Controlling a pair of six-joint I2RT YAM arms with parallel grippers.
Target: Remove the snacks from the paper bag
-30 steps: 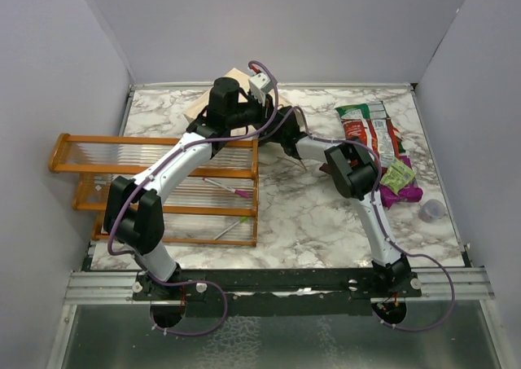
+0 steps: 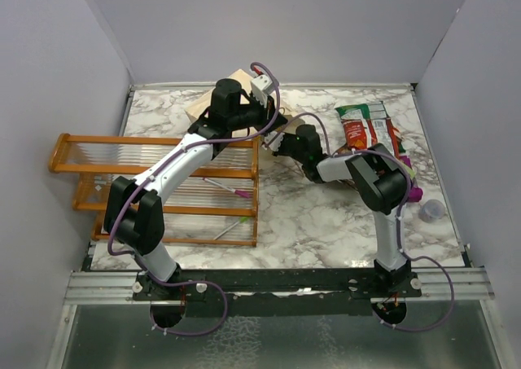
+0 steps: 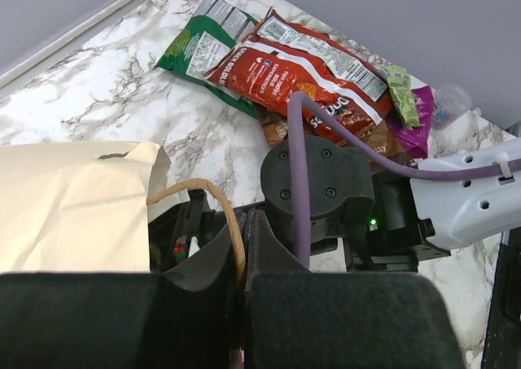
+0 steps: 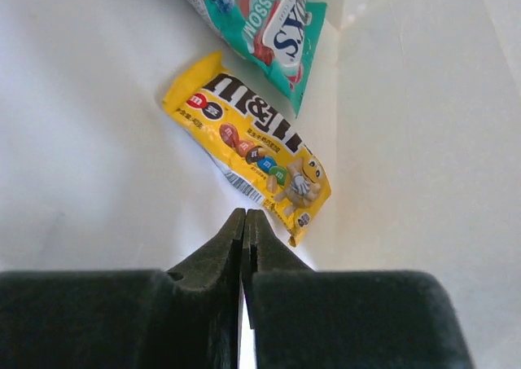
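The cream paper bag [image 3: 72, 204] lies at the back of the table, its brown rope handle [image 3: 187, 186] running down to my left gripper, which is shut on that handle. My right gripper is shut with nothing showing between its fingers and faces into the bag's mouth. Inside, a yellow M&M's packet [image 4: 248, 145] lies below a teal snack packet [image 4: 269, 35].
A pile of snack bags [image 3: 303, 63] lies at the back right, with a clear plastic cup [image 2: 432, 210] beside it. A wooden rack [image 2: 163, 208] fills the left. Bare marble shows at the front centre.
My right gripper closed inside the paper bag and caught neither the yellow M&M's packet nor the teal snack packet. My right arm has moved to the right and toward the front of the table, back from deeper in the bag. The left arm has stayed nearly still.
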